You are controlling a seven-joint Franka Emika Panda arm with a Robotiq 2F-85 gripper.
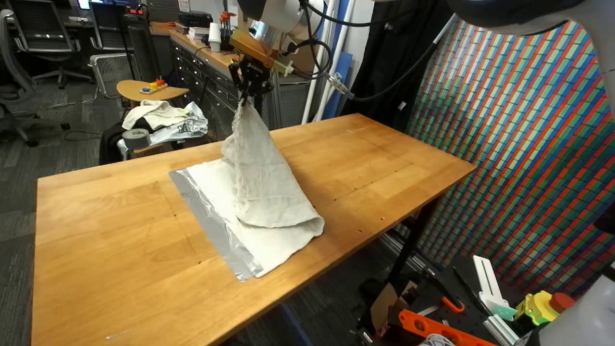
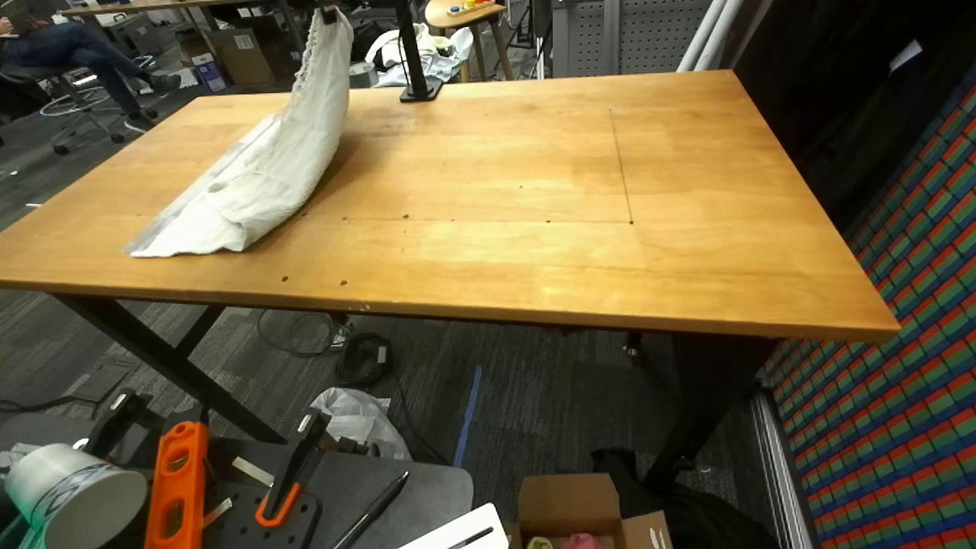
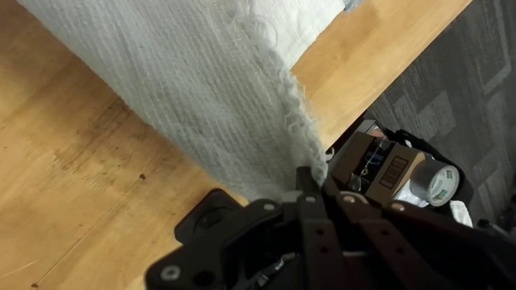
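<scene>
A whitish cloth (image 1: 265, 179) hangs from my gripper (image 1: 246, 99), which is shut on one corner of it well above the table. Its lower part drapes onto the tabletop, folded over a flatter white layer. Along the left edge of that layer runs a silver-grey strip (image 1: 210, 222), flat on the wood. In the second exterior view the cloth (image 2: 293, 137) rises in a curve to the top edge of the picture. From the wrist, the cloth (image 3: 203, 92) with its frayed edge narrows to the fingertips (image 3: 304, 179), which pinch it.
Bare wooden table (image 1: 392, 167) spreads to the right of the cloth and also to its left. A black post base (image 2: 421, 90) stands at the back edge. Beyond that edge are a cardboard box (image 3: 382, 164) and a tape roll (image 3: 435, 183).
</scene>
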